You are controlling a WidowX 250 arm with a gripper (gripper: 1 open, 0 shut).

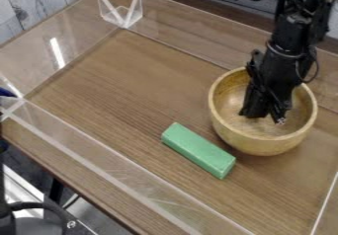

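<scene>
The black gripper (264,104) reaches down from the top right into a tan wooden bowl (231,130), its tip low inside over the bowl's middle. The fingertips are dark and small; what, if anything, lies between them cannot be made out. A green block (199,148) lies on the table just below and left of the bowl.
The wooden table (106,81) is mostly clear to the left. A clear plastic piece (122,12) stands at the back left. A dark round object with cables (27,217) is at the bottom left corner.
</scene>
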